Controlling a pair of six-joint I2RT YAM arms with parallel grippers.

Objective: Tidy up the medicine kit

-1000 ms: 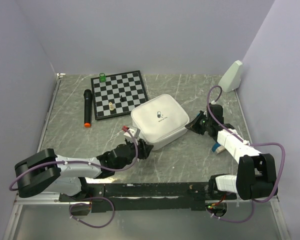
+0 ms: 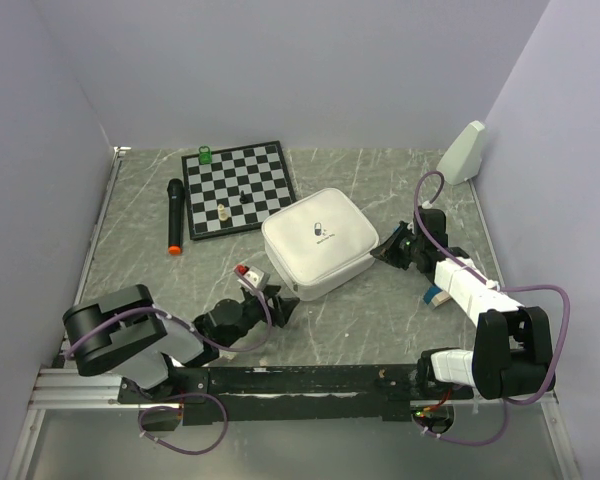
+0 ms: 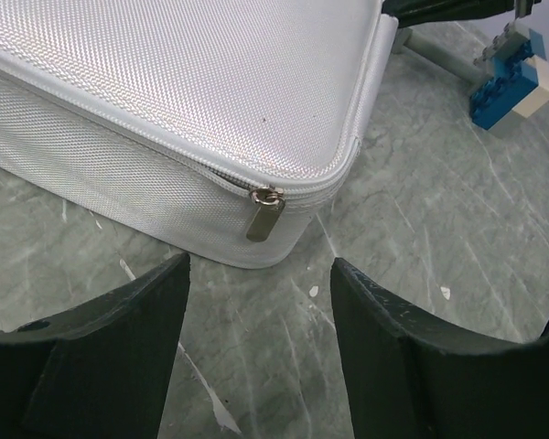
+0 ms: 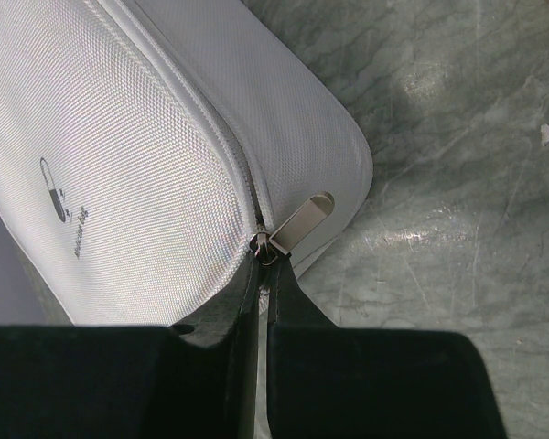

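Observation:
The white fabric medicine kit, with a pill print on its lid, lies zipped at mid table. My left gripper stands open at the near left corner, just short of a metal zipper pull, nothing between its fingers. At the kit's right corner my right gripper is shut on the zipper slider, whose metal tab sticks out to the side.
A chessboard with a few small items and a black microphone lie at the back left. A white object stands back right. Blue and tan blocks lie right of the kit.
My left arm has shifted slightly, drawing back a little from the kit's near left corner. The kit and the right gripper look unchanged.

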